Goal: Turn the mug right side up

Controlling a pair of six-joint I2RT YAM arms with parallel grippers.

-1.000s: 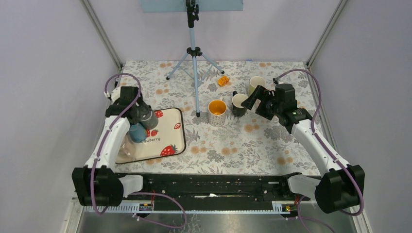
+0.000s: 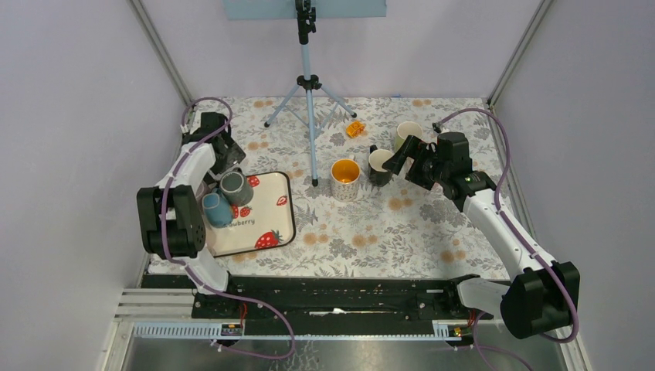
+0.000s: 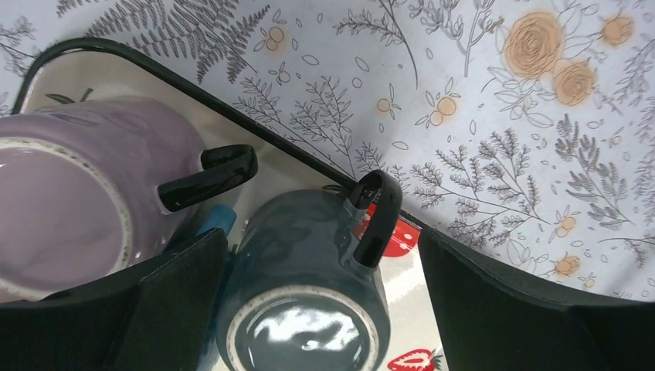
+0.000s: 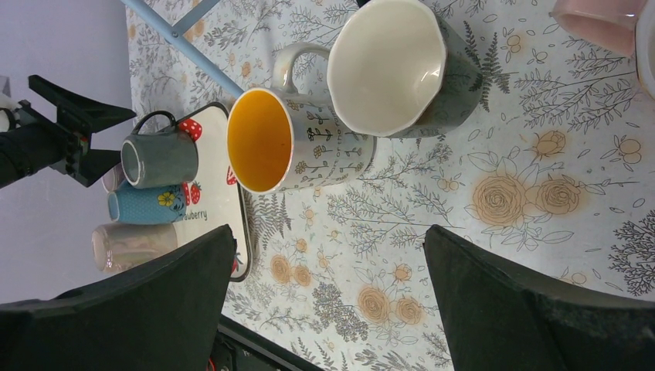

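On the strawberry tray (image 2: 263,224) mugs stand upside down: a grey-green one with black handle (image 3: 301,263) (image 2: 236,188), a mauve one (image 3: 77,193) and a blue one (image 2: 217,209). My left gripper is open behind the grey-green mug, its handle rising between the fingers. My right gripper (image 2: 402,154) is open, over the right half of the table near an orange-lined mug (image 4: 259,139) and a dark mug with a white interior (image 4: 386,66).
A tripod (image 2: 309,116) stands at the back. A small orange object (image 2: 355,128), a pale mug (image 2: 408,130) and a pink cup (image 4: 595,23) are nearby. The front middle of the table is clear.
My left arm has moved toward the back of the table, beyond where it was over the grey-green mug a second ago. The right arm has hardly moved.
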